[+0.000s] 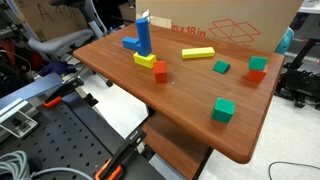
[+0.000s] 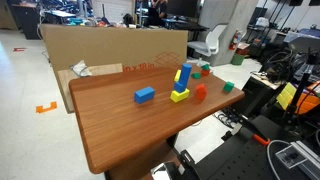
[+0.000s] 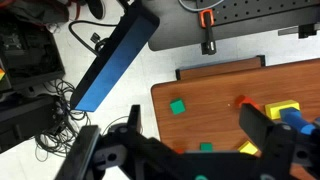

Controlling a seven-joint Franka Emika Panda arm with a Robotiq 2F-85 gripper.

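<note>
My gripper stands open above the wooden table, its dark fingers wide apart with nothing held between them. In exterior view 1, an upright blue block (image 1: 143, 36) rises by a yellow block (image 1: 145, 60), with a second blue block (image 1: 131, 43) lying beside them. A red block (image 1: 160, 71) sits nearby. Farther along are a long yellow block (image 1: 198, 53), a flat green block (image 1: 221, 67) and a green block (image 1: 258, 63) on top of a red block (image 1: 257, 75). Toward the near edge lies another green block (image 1: 223, 109). Neither exterior view shows the gripper.
A cardboard panel (image 2: 130, 47) closes off the table's back. The wooden table (image 2: 110, 122) has broad bare room at its left in exterior view 2. A black perforated surface (image 1: 65, 133) adjoins the near side, with cables on it and on the floor.
</note>
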